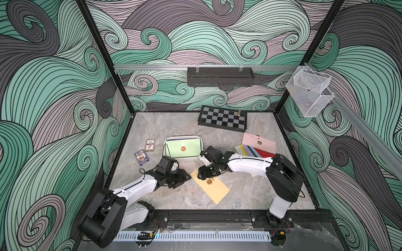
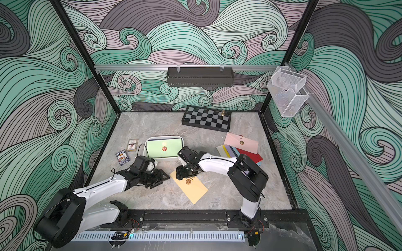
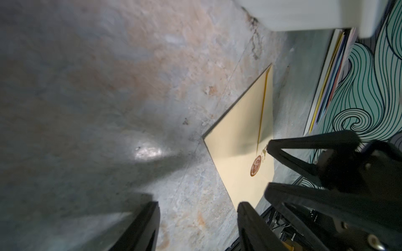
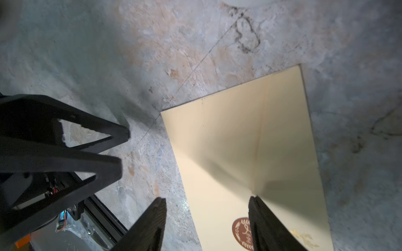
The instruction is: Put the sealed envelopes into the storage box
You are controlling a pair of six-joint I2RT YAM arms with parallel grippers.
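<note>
A cream envelope (image 1: pixel 217 191) with a brown wax seal (image 1: pixel 209 181) lies flat on the table, set at a slant. Over its upper part is my right gripper, open and holding nothing. Just left of the envelope, my left gripper hovers low over bare table, its fingers (image 3: pixel 142 228) spread and empty. Behind the arms stands the white storage box (image 2: pixel 183 145), with a sealed green envelope (image 2: pixel 164 149) on top inside it. To the right, pink (image 1: pixel 259 142), red (image 1: pixel 263 154) and other colored envelopes lie in a fanned pile, partly hidden by my right arm.
A checkered board (image 1: pixel 222 118) lies at the back edge. Two card boxes, one pale (image 1: pixel 150 144) and one blue (image 1: pixel 141 157), lie left of the storage box. The two grippers are close together. Bare table extends in front of the left gripper and right of the cream envelope.
</note>
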